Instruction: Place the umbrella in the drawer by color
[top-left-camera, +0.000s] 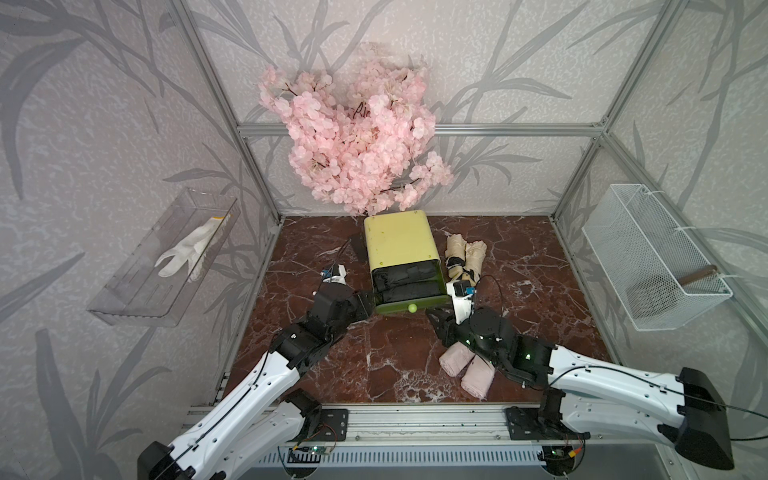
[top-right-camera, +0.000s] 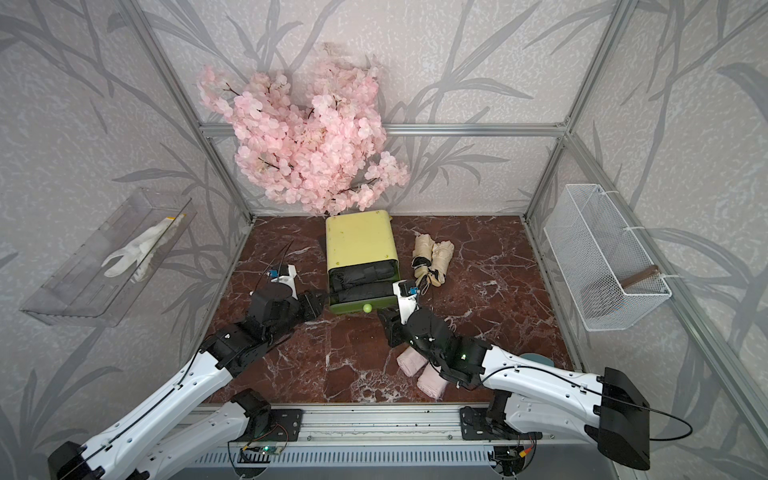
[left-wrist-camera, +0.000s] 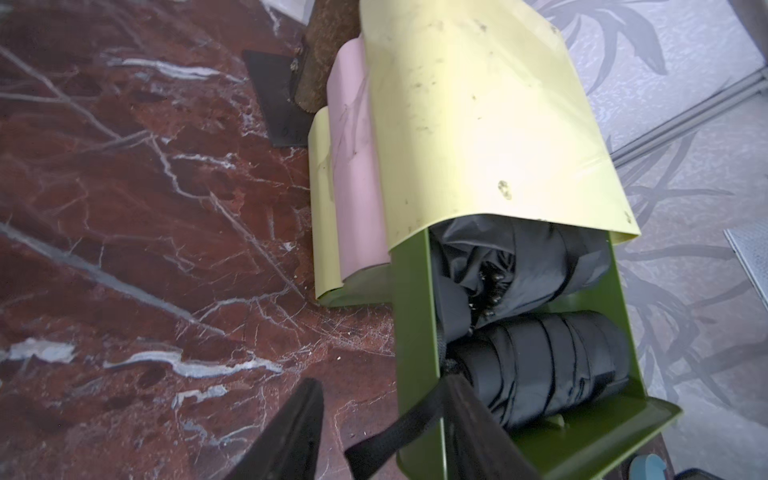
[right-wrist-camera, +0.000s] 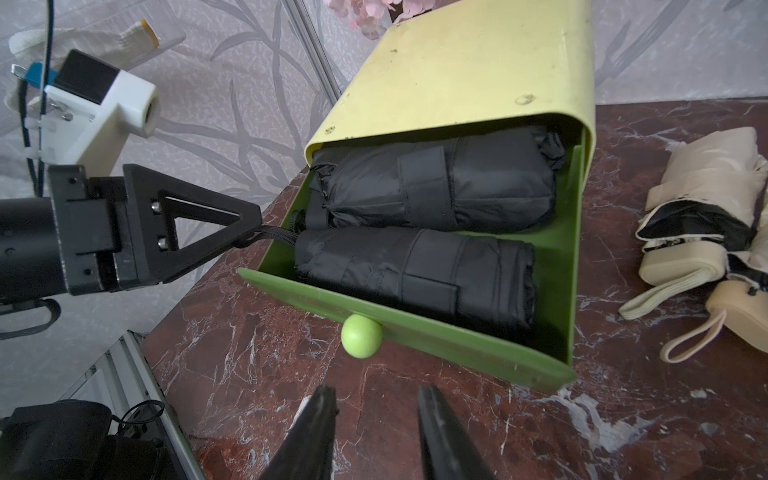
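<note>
Two rolled black umbrellas lie in the pulled-out green drawer (right-wrist-camera: 480, 352) of a yellow-topped cabinet (top-left-camera: 400, 237): a front one (right-wrist-camera: 384, 260) and a rear one (right-wrist-camera: 480, 180). A black strap (left-wrist-camera: 396, 436) from the front umbrella hangs over the drawer's left wall, between the parted fingers of my left gripper, which I cannot see gripping it. Just in front of the drawer, right of its round green knob (right-wrist-camera: 361, 336), my right gripper is open and empty. Beige umbrellas (top-right-camera: 432, 257) lie right of the cabinet; pink umbrellas (top-left-camera: 468, 369) lie nearer the front, partly behind my right arm.
Other pink and yellow drawer sections (left-wrist-camera: 360, 168) show at the cabinet's left side. Pink blossoms (top-left-camera: 360, 144) stand behind it. A clear bin (top-left-camera: 168, 256) and a white mesh basket (top-left-camera: 656, 256) hang on the side walls. Bare marble tabletop lies before the drawer.
</note>
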